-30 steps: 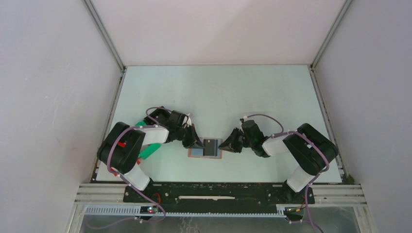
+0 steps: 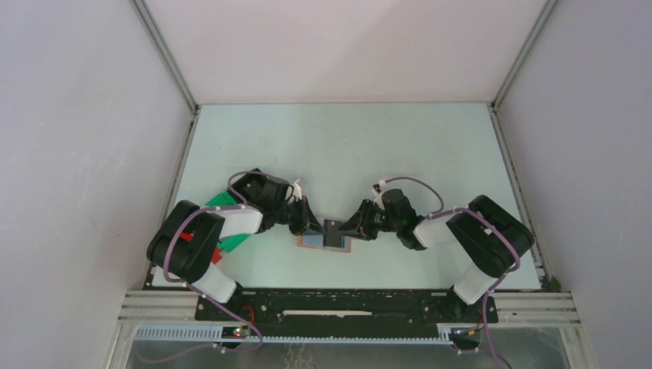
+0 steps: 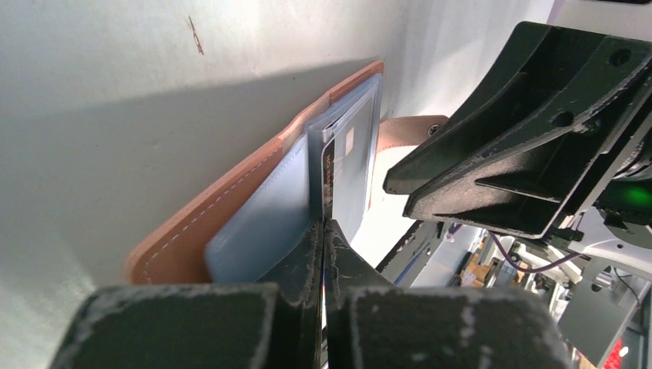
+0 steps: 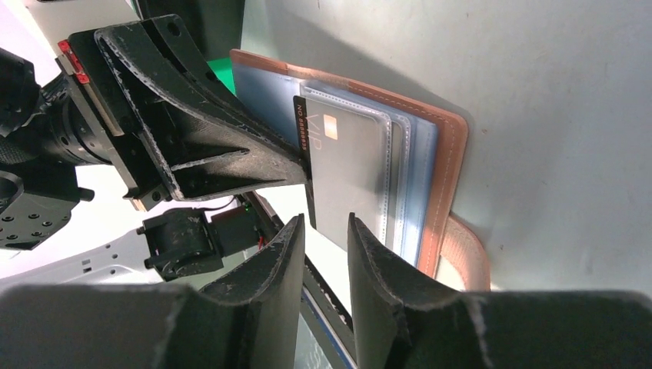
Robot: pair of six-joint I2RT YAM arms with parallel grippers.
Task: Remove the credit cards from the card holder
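Observation:
The card holder (image 2: pixel 305 242), brown-edged with pale blue clear sleeves, lies unfolded on the table. A grey card (image 4: pixel 346 154) with a gold chip and a black edge strip sits at its middle sleeve, and the strip sticks out on the left. My left gripper is shut, its tips against that strip; whether the card's thin edge is between them is hard to see. Over the right part of the holder, my right gripper stands open with nothing clearly between its fingers.
Under the left arm lie a green item (image 2: pixel 223 200) and a red one (image 2: pixel 216 257), partly covered. A black object (image 2: pixel 247 184) rests behind that arm. The back of the white table (image 2: pixel 346 138) is clear.
My right gripper has moved left and now overlaps the holder's right side.

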